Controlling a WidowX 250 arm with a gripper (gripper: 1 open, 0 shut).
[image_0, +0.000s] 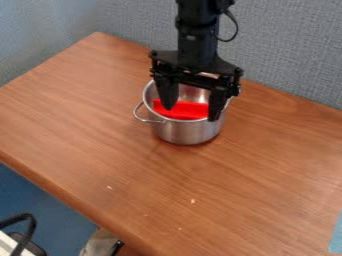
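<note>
A steel pot (185, 130) with loop handles stands on the wooden table (94, 150). A red object (181, 111) lies inside it. My black gripper (191, 105) is down in the pot's top, its two fingers wide apart on either side over the red object. Whether they touch it I cannot tell.
The table is clear to the left and front of the pot. A grey padded wall (287, 55) runs behind it. A cable and some items lie off the table's edge at bottom left.
</note>
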